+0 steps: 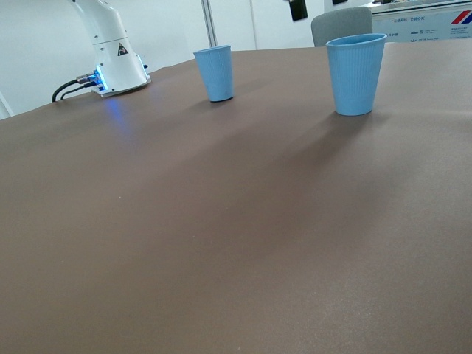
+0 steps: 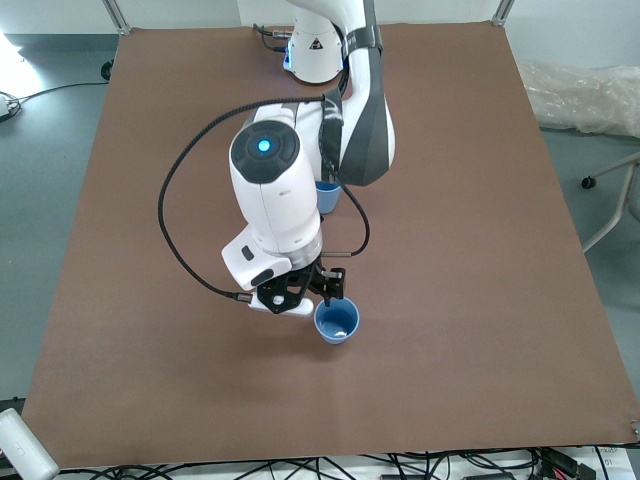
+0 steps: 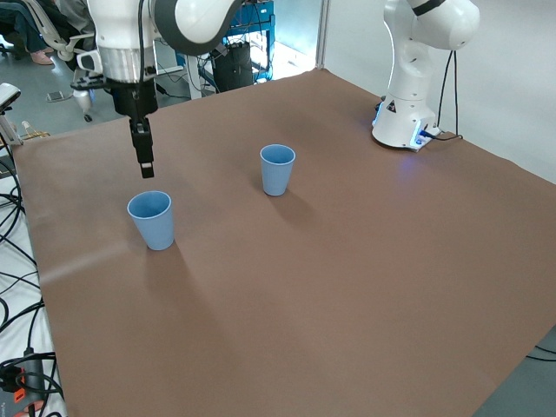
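Observation:
Two blue cups stand upright on the brown table: a nearer one (image 2: 336, 320) (image 1: 354, 74) (image 3: 152, 228) and a farther one (image 2: 330, 200) (image 1: 215, 76) (image 3: 276, 169). My gripper (image 2: 315, 290) (image 3: 146, 169) hangs just above the nearer cup, its black tip near the rim in the left and right camera views; only dark tips show at the top edge of the top camera view. I cannot tell whether it is open or shut.
My own white robot arm (image 3: 404, 113) stands at the table's far end, with cables. The brown table (image 3: 365, 278) is otherwise clear. Cables lie beyond the near edge.

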